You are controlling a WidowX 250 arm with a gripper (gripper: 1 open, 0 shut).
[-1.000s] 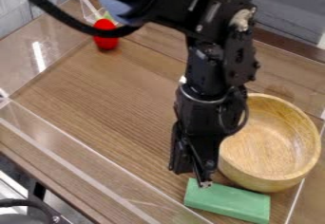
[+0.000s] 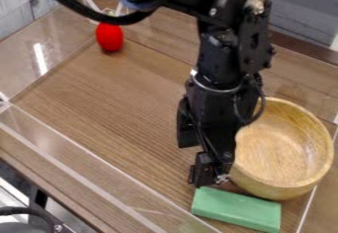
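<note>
My black gripper (image 2: 199,153) hangs over the lower right of the table, open, its fingertips low by the left rim of a wooden bowl (image 2: 294,148). A green rectangular block (image 2: 238,209) lies at the front edge, just below the fingertips and in front of the bowl. Whether anything touches is hard to tell.
A red object (image 2: 110,37) stands at the back left of the wooden table (image 2: 93,109). The middle and left of the table are otherwise clear. A wall and ledge run along the back.
My gripper has shifted slightly up and to the right, away from the green block, and its fingers sit at a different angle. The bowl and block look unmoved.
</note>
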